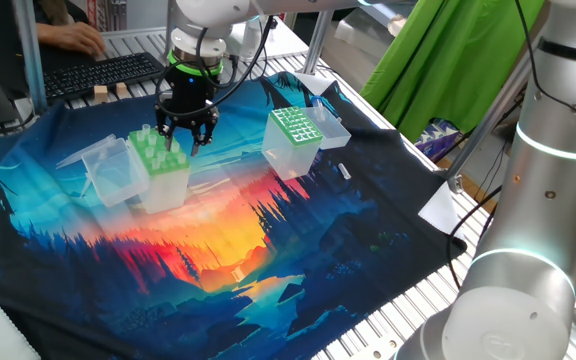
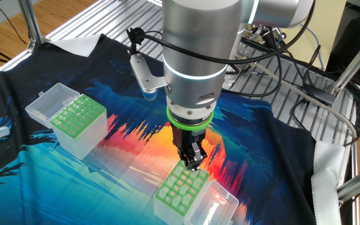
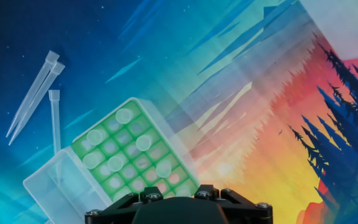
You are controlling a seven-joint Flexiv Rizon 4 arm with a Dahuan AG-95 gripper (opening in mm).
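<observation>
My gripper (image 1: 185, 148) hangs over the near edge of one tip box, its fingers spread apart with nothing between them. That box (image 1: 164, 188) has a frosted body, a green grid top and several clear tips (image 3: 143, 143) standing up from scattered holes. Its clear lid (image 3: 67, 186) hangs open at the side. In the wrist view, the two fingertips (image 3: 151, 191) show at the bottom edge, overlapping the box's near end. Several loose tips (image 3: 56, 118) lie on the cloth beyond the lid. A second box (image 2: 80, 128) with a green grid stands apart, its lid (image 2: 52, 105) open too.
A printed landscape cloth (image 1: 238, 270) covers the table, with wide clear room between and in front of the boxes. A small pale piece (image 1: 344, 171) lies near the second box. At the back are a keyboard (image 1: 103, 75), small wooden blocks (image 1: 100, 93) and a person's hand (image 1: 76, 38).
</observation>
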